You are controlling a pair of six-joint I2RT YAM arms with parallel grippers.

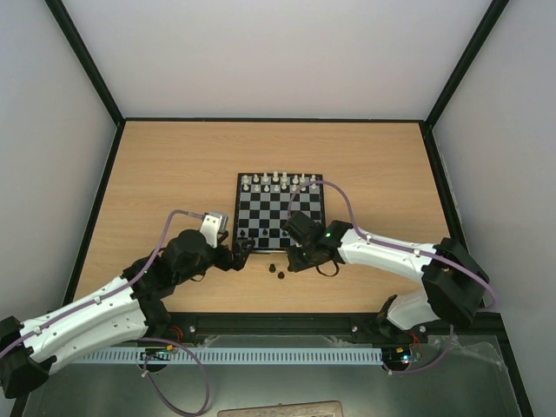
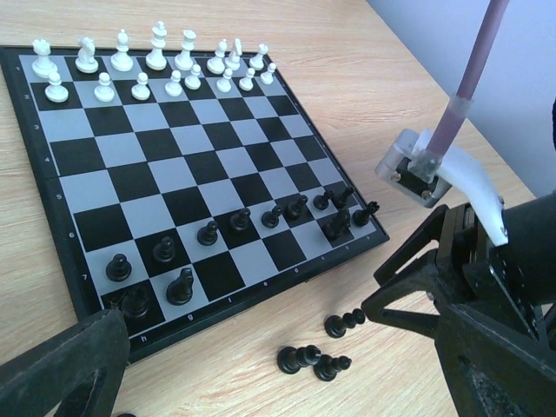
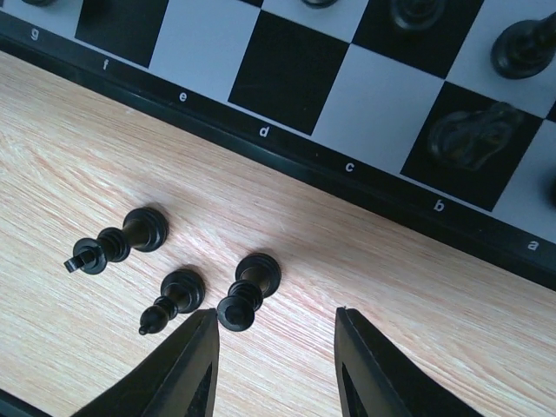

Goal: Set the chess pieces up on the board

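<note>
The chessboard (image 2: 252, 300) bears white pieces (image 2: 156, 48) along its far side and black pawns (image 2: 208, 233) near its front. Black back-row pieces (image 2: 180, 287) stand toward both ends; the middle squares of that row are bare. On the wood before the board stand three taller black pieces: a flat-topped one (image 3: 249, 291), a thin pointed one (image 3: 174, 300) and one with a bar-like tip (image 3: 122, 239). My right gripper is close beside the flat-topped piece, fingers parted, nothing visible between them. My left gripper is wide open by the board's front left corner.
A dark bit of another piece (image 2: 126, 414) shows at the bottom edge of the left wrist view. Both grippers are near each other at the board's front edge. Bare wooden table (image 1: 165, 165) lies left, right and behind the board.
</note>
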